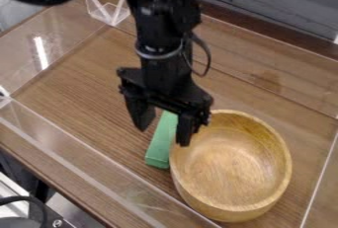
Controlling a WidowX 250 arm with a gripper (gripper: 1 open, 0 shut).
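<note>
My black gripper (164, 114) hangs open low over the middle of the wooden table (73, 84), its fingers pointing down. A green block (156, 153) lies just below it, partly hidden by the gripper. A beige round bowl (231, 168) stands to the right of the block, its upper left rim close to the gripper's right finger.
A clear plastic object (109, 5) stands at the back left. The left and far parts of the table are otherwise clear. The table's edge and a dark cable show at the lower left.
</note>
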